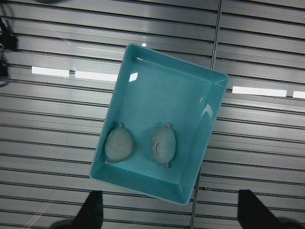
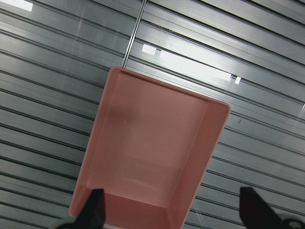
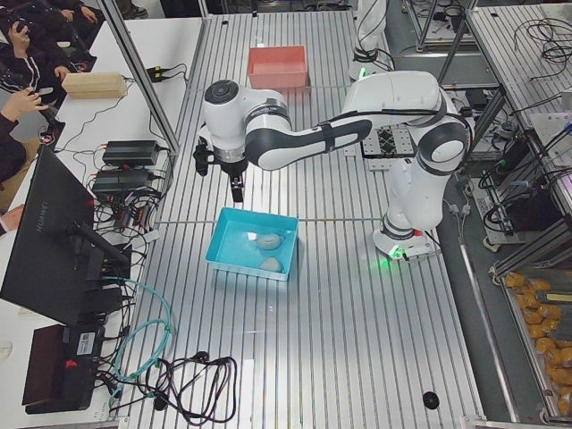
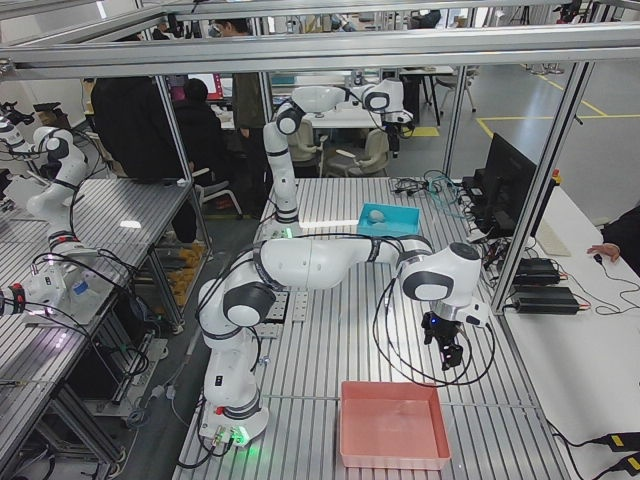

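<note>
Two grey plush toys lie in the blue bin (image 1: 190, 86): one (image 1: 118, 145) toward the lower left, the other (image 1: 162, 145) beside it, with a small stitched face. My left gripper hangs open above that bin, its dark fingertips at the lower edges of the left wrist view, nothing between them. The empty pink bin (image 2: 152, 138) sits on the slatted table. My right gripper is open over it, also with nothing between its fingers.
A monitor (image 3: 49, 232), power units (image 3: 125, 179) and loose cables (image 3: 192, 384) line one side of the table. The slatted surface (image 3: 313, 340) around the bins is mostly bare. Aluminium frame posts stand at the edges.
</note>
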